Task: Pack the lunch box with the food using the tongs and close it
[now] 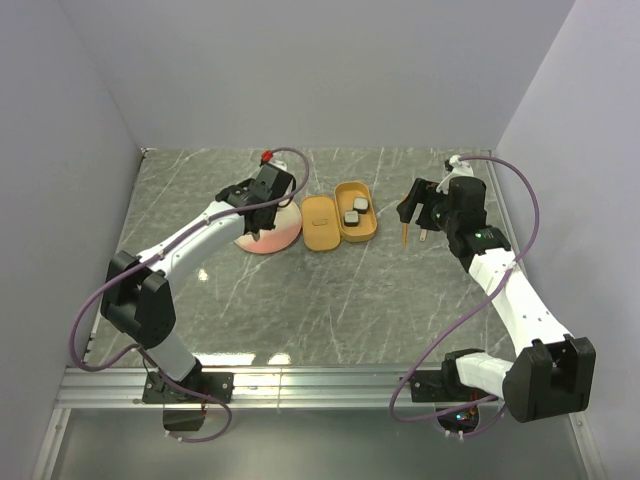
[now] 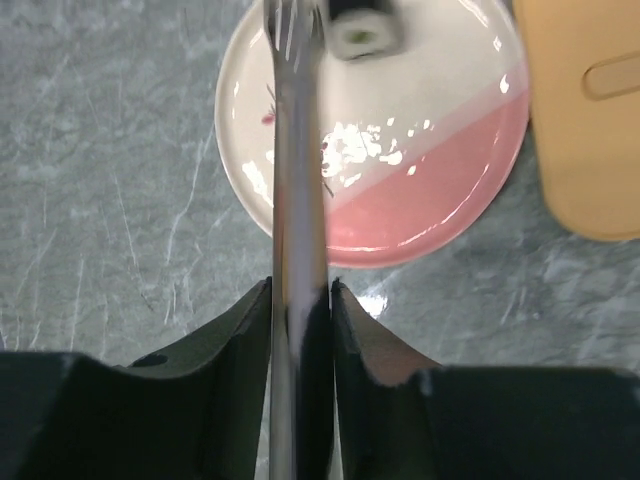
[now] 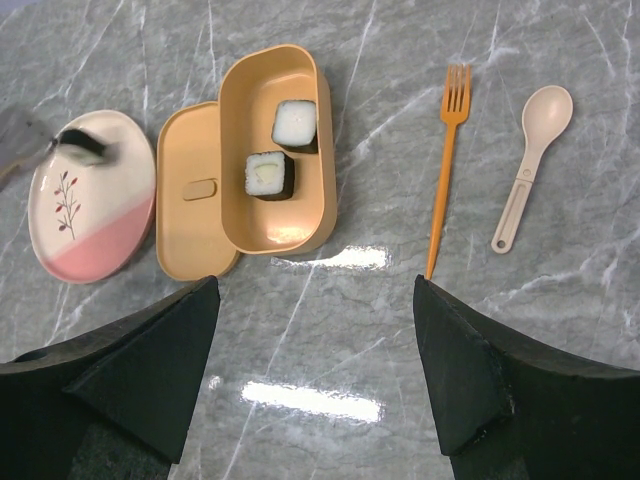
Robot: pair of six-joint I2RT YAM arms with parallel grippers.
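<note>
My left gripper is over the pink-and-cream plate (image 2: pixel 420 210), closed around a long metal utensil (image 2: pixel 298 170), apparently tongs. A blurred dark sushi piece (image 2: pixel 362 32) is at the utensil's far end; whether it is gripped or resting is unclear. The orange lunch box (image 3: pixel 320 200) holds two sushi pieces (image 3: pixel 294 124), with its lid (image 3: pixel 195 240) flat between box and plate. My right gripper hangs open and empty above the table, near the orange fork (image 3: pixel 443 175) and beige spoon (image 3: pixel 540 125).
The grey marble table (image 1: pixel 330 310) is clear across its front. Grey walls stand at the back and sides, and a metal rail (image 1: pixel 320 380) runs along the front edge.
</note>
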